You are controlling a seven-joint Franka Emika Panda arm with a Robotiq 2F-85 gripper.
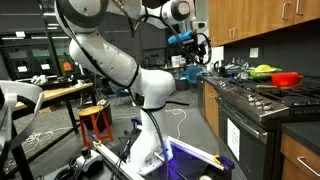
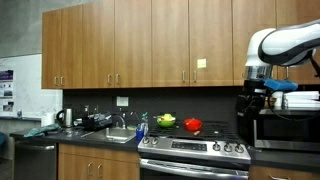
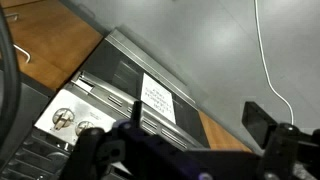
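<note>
My gripper is open, its dark fingers (image 3: pixel 258 124) wide apart and nothing between them. In exterior view 1 the gripper (image 1: pixel 199 54) hangs high in the air, well above the floor and to the left of the counter. The red pot (image 1: pixel 287 79) sits on the stove, with a bowl of green and yellow things (image 1: pixel 262 73) behind it. Both also show in exterior view 2, the red pot (image 2: pixel 193 126) to the right of the bowl (image 2: pixel 167 120). The wrist view shows neither.
Below the gripper are the oven front (image 3: pixel 125 80) with a white sheet (image 3: pixel 157 96), stove knobs (image 3: pixel 64 118) and open grey floor (image 3: pixel 215 50). A white cable (image 3: pixel 264 60) lies on the floor. A blue bottle (image 2: pixel 146 126) stands by the sink (image 2: pixel 115 134).
</note>
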